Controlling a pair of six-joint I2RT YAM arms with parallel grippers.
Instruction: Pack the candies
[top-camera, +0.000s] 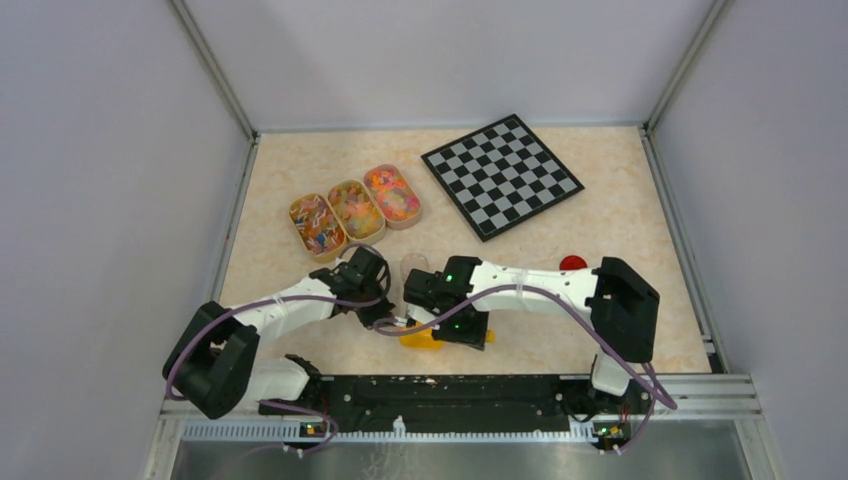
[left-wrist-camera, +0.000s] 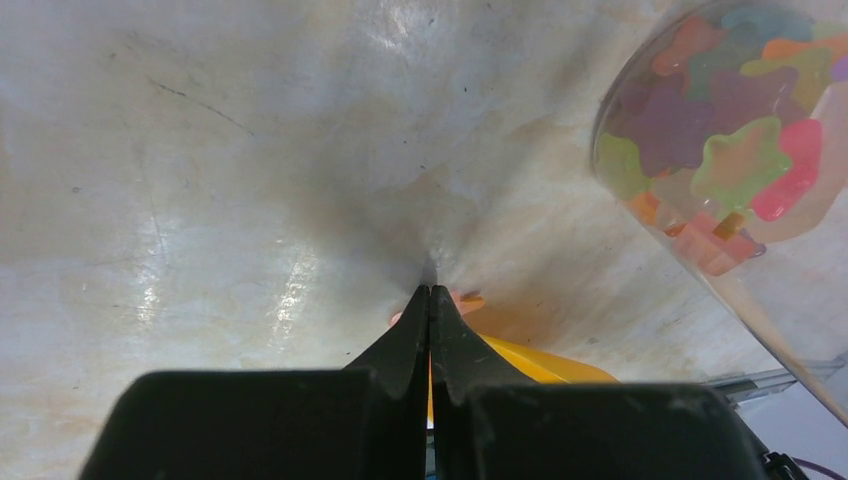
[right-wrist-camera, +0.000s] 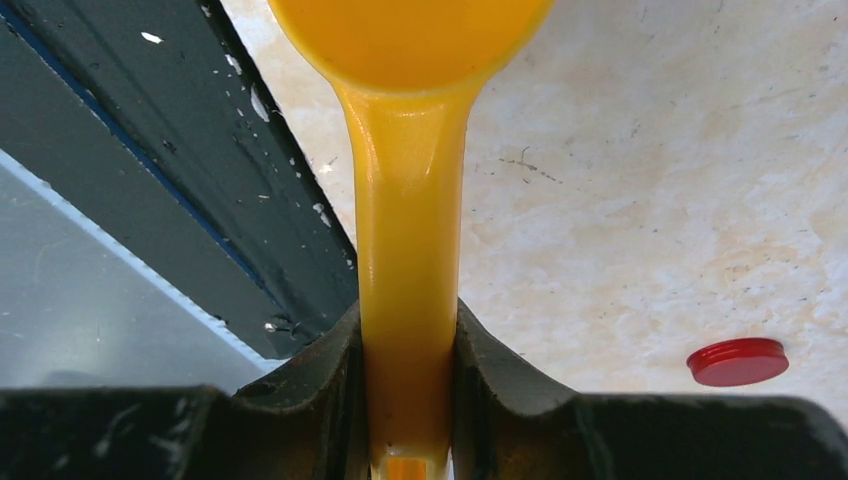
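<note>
The yellow scoop (right-wrist-camera: 412, 200) is gripped by its handle in my right gripper, which is shut around it. What shows of its bowl in the right wrist view is empty. Shut, with no object visible between its fingers, my left gripper points down close to the table. Right at its tips lies a small pink-orange candy (left-wrist-camera: 467, 301), partly hidden, beside the edge of the scoop (left-wrist-camera: 545, 361). A clear jar (top-camera: 414, 262) stands just beyond the arms; star-shaped candies (left-wrist-camera: 745, 165) fill its bottom. The arms hide part of the jar in the top view.
Three boxes of colourful candies (top-camera: 355, 209) stand at the back left. Behind the right arm lies a red lid (top-camera: 573, 263). A checkered board (top-camera: 503, 177) occupies the back centre. The table's right side is mostly free.
</note>
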